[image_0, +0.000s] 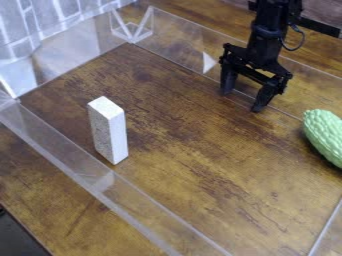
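My black gripper (251, 85) hangs at the back right of the clear-walled tray, low over the wooden floor, with its fingers spread apart and nothing visible between them. A white upright block (108, 130) stands at the left of the floor, well apart from the gripper. A green bumpy object (325, 134), partly cut off by the frame, lies at the right edge, below and right of the gripper.
Low transparent walls (67, 152) border the wooden floor (181, 175). A grey-white patterned fabric (47, 35) is at the back left. The middle and front of the floor are clear.
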